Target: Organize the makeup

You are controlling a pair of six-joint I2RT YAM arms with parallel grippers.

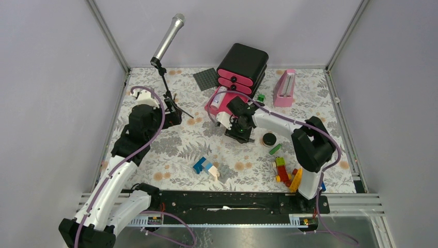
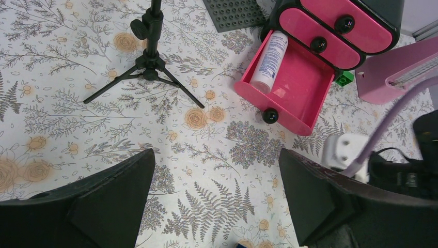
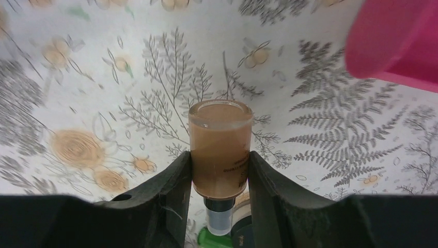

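Note:
Between the fingers of my right gripper is a beige makeup bottle [image 3: 221, 137] with a black collar and clear cap; the fingers are shut on it above the patterned table. In the top view that gripper hangs in front of the pink drawer [image 2: 295, 120], which is pulled out of the black and pink makeup box [image 1: 243, 66]. A white tube [image 2: 270, 61] lies along the drawer's left side, and the drawer's right part is bare. My left gripper is open and empty, well left of the box. A round dark-lidded jar [image 1: 269, 139] stands right of the right gripper.
A microphone on a tripod [image 1: 168, 93] stands at the back left. Toy bricks [image 1: 206, 168] lie at the front middle, with more bricks [image 1: 281, 173] at the front right. A pink tower-shaped item [image 1: 284, 95] stands right of the box. The middle-left table is clear.

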